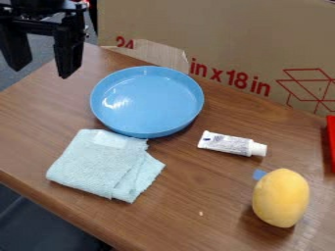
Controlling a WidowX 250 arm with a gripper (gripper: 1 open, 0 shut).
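Observation:
The black gripper [39,51] hangs open at the upper left, above the table's left end and left of the blue plate [147,98]. A folded pale blue cloth [102,167] lies in front of the plate. A white tube [230,144] rests to the plate's right. A yellow mango-like object [280,199] sits at the front right.
A cardboard box [222,39] stands behind the table. A red object [328,140] is cut off at the right edge. Bare wood [197,211] shows between cloth and yellow object, and at the left.

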